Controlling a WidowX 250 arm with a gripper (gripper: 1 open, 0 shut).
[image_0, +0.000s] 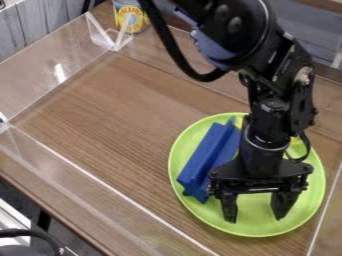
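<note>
My black gripper is low over a round green plate at the right of the camera view, its two fingers apart and pointing down. A blue bar-shaped object lies in the plate's left part, just left of and partly behind the gripper. Something yellow at the back of the plate is mostly hidden by the arm. I see nothing held between the fingers.
The wooden tabletop is clear left of the plate. A can stands at the back left near a clear edge panel. A black cable lies at the lower left.
</note>
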